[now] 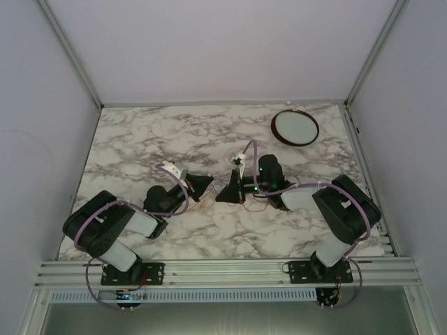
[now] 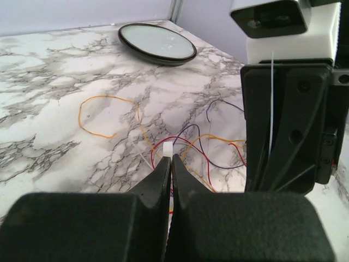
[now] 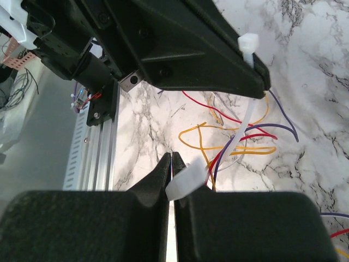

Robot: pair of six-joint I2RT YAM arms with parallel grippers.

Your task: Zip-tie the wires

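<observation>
A white zip tie runs between my two grippers. Its head [image 2: 168,149] stands at the tips of my left gripper, which is shut on it. The strap [image 3: 248,112] comes down from the left finger toward the wires. Its blurred tail [image 3: 185,179] sticks out at my right gripper, shut on it. From above, the left gripper [image 1: 211,178] sits just left of the right gripper [image 1: 218,201], with the tips close. Orange, red and purple wires [image 3: 218,153] cross near the strap; whether it fully encircles them I cannot tell.
A round dark-rimmed dish [image 1: 295,128] lies at the back right of the marble table. Loose wire ends [image 2: 98,98] spread beyond the left gripper. The table's back left is clear.
</observation>
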